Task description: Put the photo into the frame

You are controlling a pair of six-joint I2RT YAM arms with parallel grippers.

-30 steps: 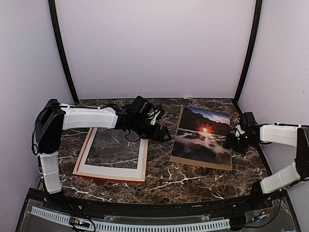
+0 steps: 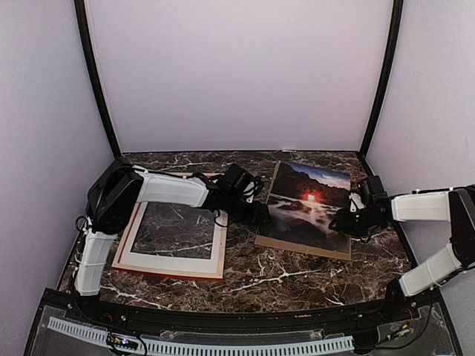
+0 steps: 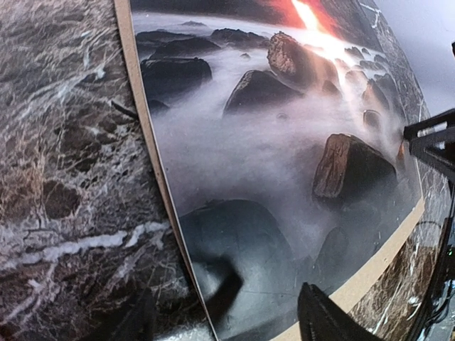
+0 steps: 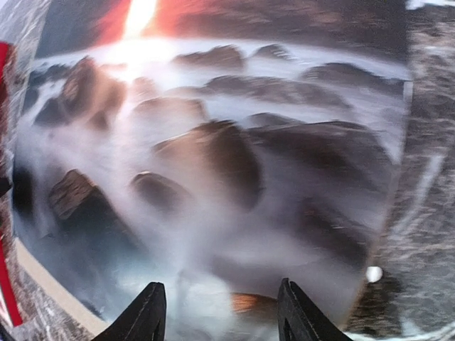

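Note:
A photo of a misty rocky shore with a red sun [image 2: 308,215] lies on a tan backing board [image 2: 297,248] on the marble table. The frame [image 2: 171,264], cream with a red edge, lies at the left. My left gripper [image 2: 256,211] is at the photo's left edge, its fingers apart over that edge in the left wrist view [image 3: 227,320], nothing visibly between them. My right gripper [image 2: 343,221] is at the photo's right edge, fingers apart over the print in the right wrist view [image 4: 222,312].
Bare marble table [image 2: 274,289] shows in front of photo and frame and along the back. White walls enclose the sides and back, and a dark rail runs along the front.
My left gripper has moved right and down to the photo's edge. My right gripper has moved left, and the photo with its board has shifted slightly left.

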